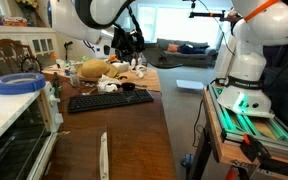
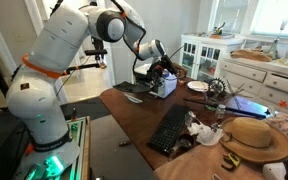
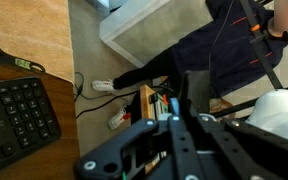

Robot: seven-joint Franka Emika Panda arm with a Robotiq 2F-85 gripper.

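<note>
Up in the air over the table, my gripper (image 1: 133, 44) is shut on a dark flat-bladed utensil, which looks like a spatula (image 1: 170, 59). Its blade stretches out to the right, seen nearly edge-on. In exterior view 2 the gripper (image 2: 160, 70) hangs over the far part of the table. The wrist view looks past the table edge to the floor, with a dark upright piece of the spatula (image 3: 195, 88) between the fingers. Where exactly the fingers grasp it is hard to make out.
A black keyboard (image 2: 170, 128) lies on the wooden table (image 2: 114, 125). Beyond it are a straw hat (image 2: 252, 132) and several small items. A blue roll (image 1: 20, 84) sits at the left in exterior view 1. Much of the near tabletop is bare.
</note>
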